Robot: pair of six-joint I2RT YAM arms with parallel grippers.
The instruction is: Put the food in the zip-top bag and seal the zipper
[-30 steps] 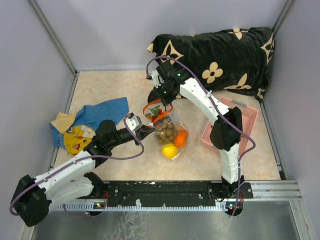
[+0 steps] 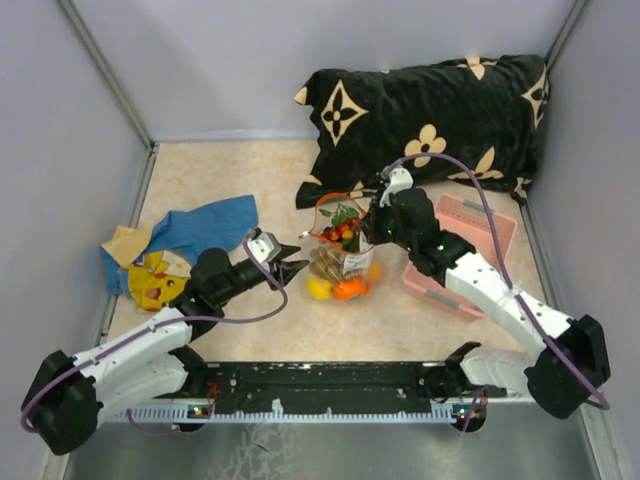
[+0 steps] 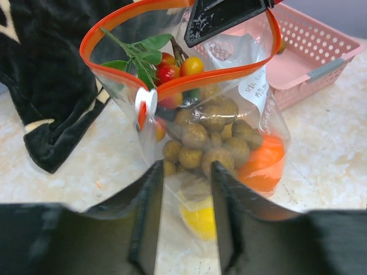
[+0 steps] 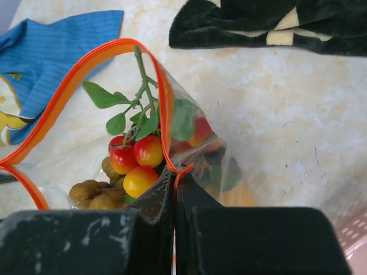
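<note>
The clear zip bag (image 2: 338,255) stands at table centre, holding cherry tomatoes (image 4: 148,152) on a leafy stem, brown round items (image 3: 217,160), an orange fruit (image 3: 261,166) and a yellow one (image 3: 198,217). Its orange-rimmed mouth is open, with a white slider (image 3: 146,101) at one corner. My right gripper (image 2: 376,215) is shut on the bag's orange rim, seen pinched between the fingers in the right wrist view. Left of the bag, my left gripper (image 2: 296,255) stands part open, its blurred fingertips empty, below the slider in the left wrist view.
A pink basket (image 2: 460,295) sits right of the bag. A dark patterned blanket (image 2: 420,110) lies at the back. Blue and yellow cloths (image 2: 205,225) lie at the left. The table's near middle is clear.
My right gripper has swung right and down, carrying the bag's rim. The bag now stands more upright. My left gripper has come slightly off the bag's left corner, its fingers now apart.
</note>
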